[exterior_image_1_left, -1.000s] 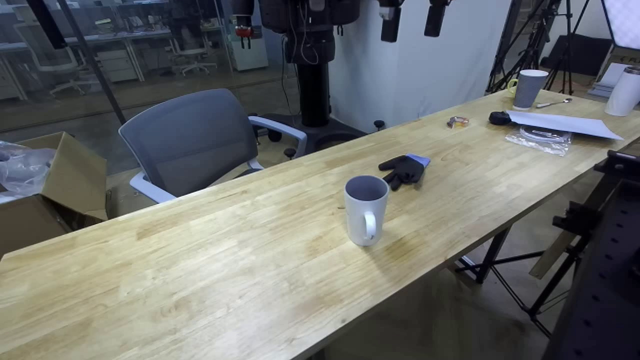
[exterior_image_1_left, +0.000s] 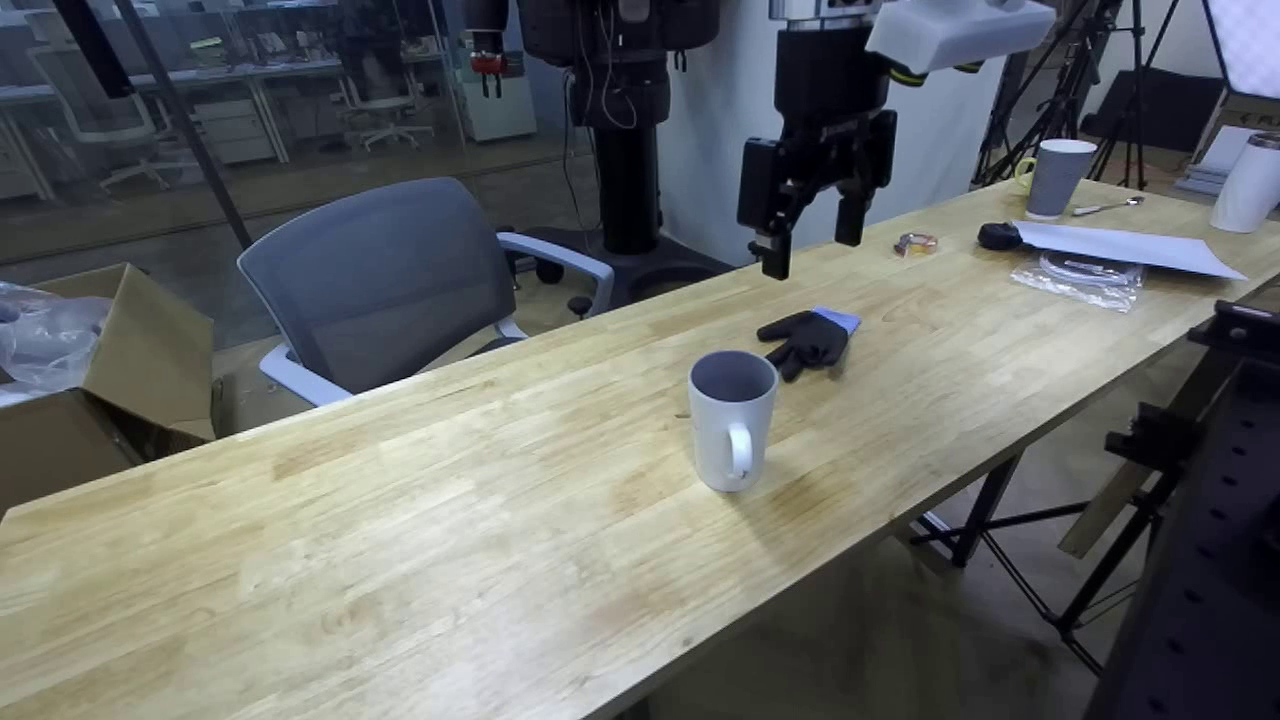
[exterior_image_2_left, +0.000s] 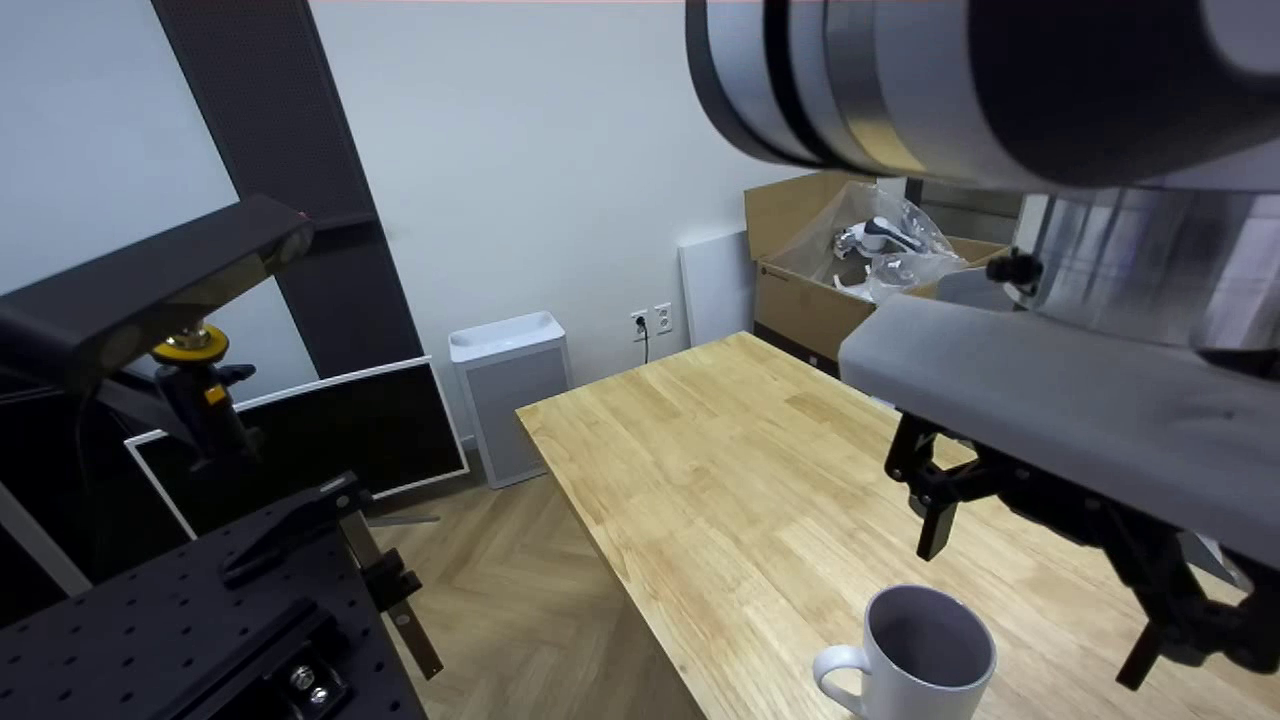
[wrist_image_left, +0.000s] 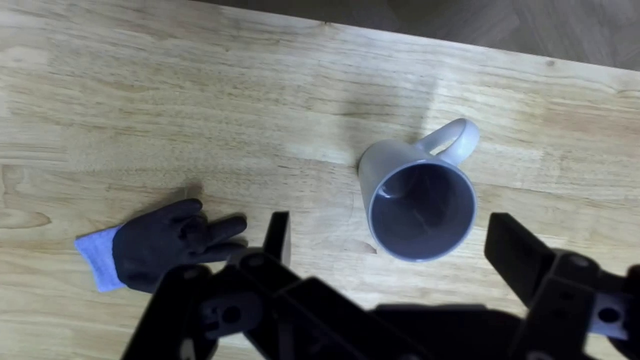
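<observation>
A white mug with a grey inside (exterior_image_1_left: 725, 422) stands upright on the wooden table (exterior_image_1_left: 456, 528). Its handle (wrist_image_left: 460, 141) points toward the table edge seen at the top of the wrist view. Beyond the mug in exterior view 1 lies a black work glove with a blue cuff (exterior_image_1_left: 809, 337). My gripper (exterior_image_1_left: 812, 246) hangs above the tabletop, open and empty, well clear of both things. From the wrist, the mug (wrist_image_left: 414, 192) appears between the two spread fingers, while the glove (wrist_image_left: 162, 246) shows to the left of them.
At the table's far end stand a dark grey cup (exterior_image_1_left: 1060, 180), a white bottle (exterior_image_1_left: 1248, 186), a sheet of paper (exterior_image_1_left: 1128, 246) and a plastic bag (exterior_image_1_left: 1080, 278). An office chair (exterior_image_1_left: 384, 282) is against the long edge. The near stretch of tabletop is bare.
My gripper has come down from the top edge of exterior view 1 and now hangs lower over the table. The mug and glove have stayed where they were.
</observation>
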